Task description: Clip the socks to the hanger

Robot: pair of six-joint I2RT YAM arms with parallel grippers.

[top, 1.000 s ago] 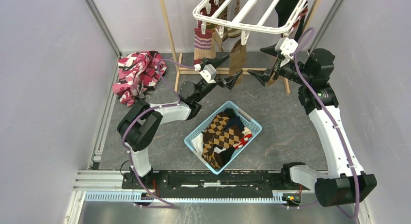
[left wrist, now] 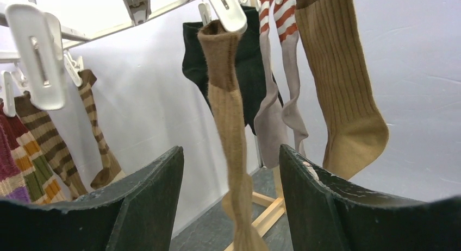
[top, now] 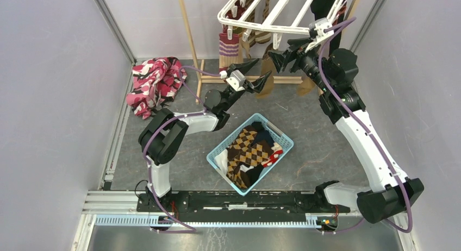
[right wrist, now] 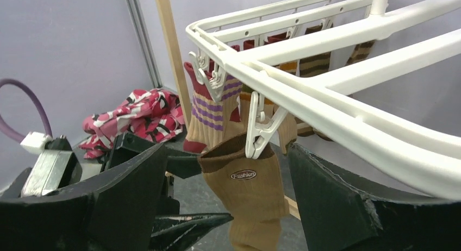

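The white hanger [top: 274, 28] fills the top of the top view. A brown sock [right wrist: 244, 188] with a "Fashion" label hangs at its front, a white clip [right wrist: 259, 129] at its cuff. My right gripper faces this sock, its fingers [right wrist: 337, 191] apart on either side with nothing gripped. My left gripper [top: 262, 70] stands low by the same sock, also open; in the left wrist view the sock [left wrist: 231, 115] hangs ahead, beyond the gap between the fingers. Several other socks, among them a purple-striped one [top: 229, 49], hang from the hanger.
A blue basket [top: 218, 149] of socks stands on the floor between the arms. Pink patterned cloth [top: 155, 82] lies at the left. Wooden stand poles [top: 187, 28] flank the hanger. The two grippers are close together near the front bar.
The right gripper has moved left and up toward the hanger's front clip. The left gripper has shifted only slightly. The front brown sock has swung a little.
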